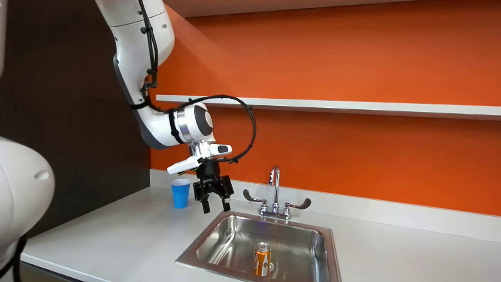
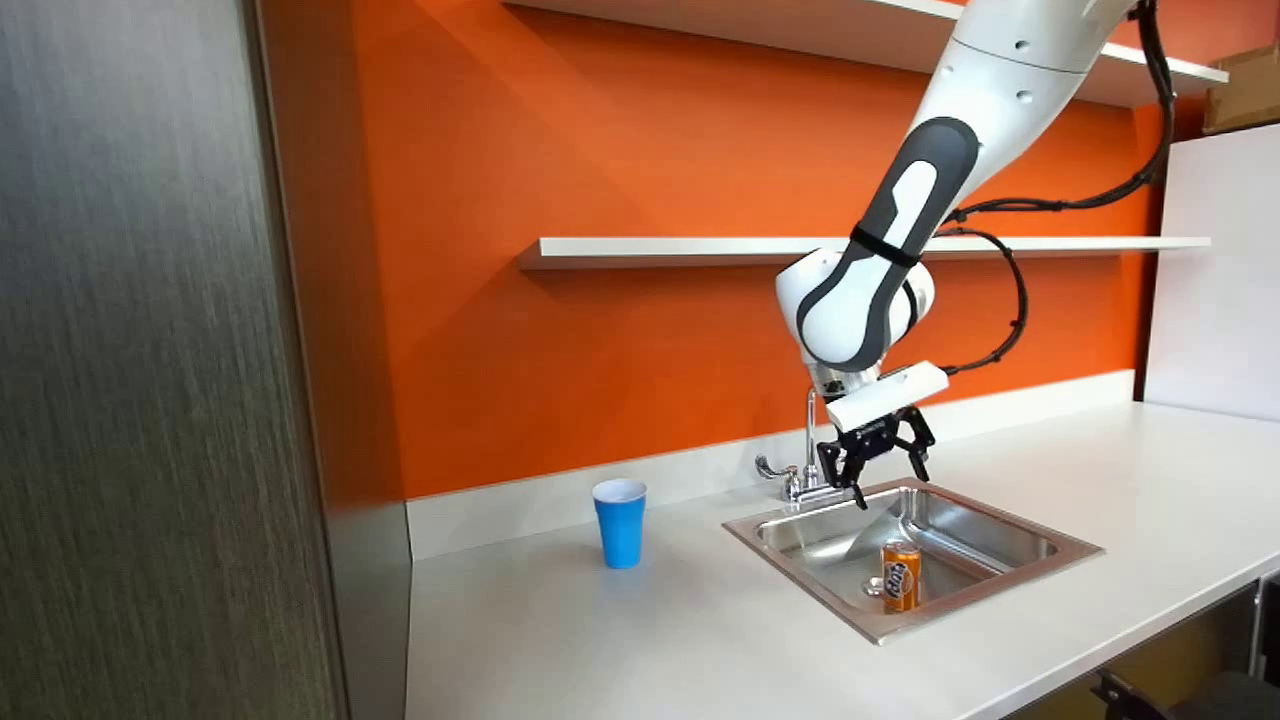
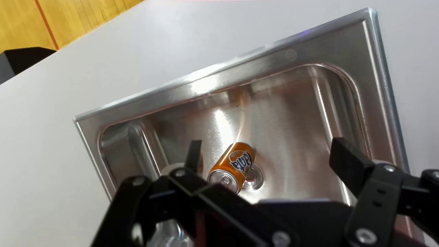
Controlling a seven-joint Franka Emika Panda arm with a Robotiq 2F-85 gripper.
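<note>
An orange Fanta can (image 1: 262, 260) stands upright on the floor of the steel sink (image 1: 336, 263), close to the drain. The same can (image 3: 239, 161) shows beyond the fingers in the wrist view, with part of its lower end hidden behind my gripper. Above the sink's left rear corner hangs my gripper (image 1: 216, 207), open, its fingers wide apart with nothing between them. A blue cup (image 1: 180, 193) stands upright on the counter to the left of the sink; in the second exterior view the cup (image 2: 620, 524) is well clear of my gripper (image 2: 890, 485).
The chrome faucet (image 1: 276, 192) with its two handles rises behind the sink, near my gripper. A white shelf (image 2: 720, 248) runs along the orange wall. A dark panel (image 1: 80, 103) closes off the left side. The counter (image 1: 122, 235) is bare around the cup and right of the sink.
</note>
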